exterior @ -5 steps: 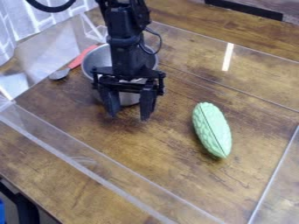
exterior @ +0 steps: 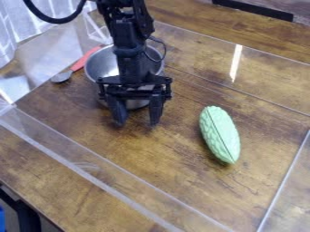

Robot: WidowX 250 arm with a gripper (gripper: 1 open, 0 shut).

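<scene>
My black gripper (exterior: 136,111) hangs low over the wooden tabletop (exterior: 133,172), in front of a silver bowl (exterior: 100,63) that it partly hides. Its fingers point down and look spread apart; whether anything is between them is hard to tell in this dark, small view. To the right lies a pale green ridged vegetable (exterior: 219,134), apart from the gripper.
A silver spoon (exterior: 63,78) with a red handle lies left of the bowl. Clear plastic walls border the work area. The front and right of the tabletop are mostly free.
Over the last second the gripper has shifted slightly and lowered a little. The bowl and the green vegetable look unmoved.
</scene>
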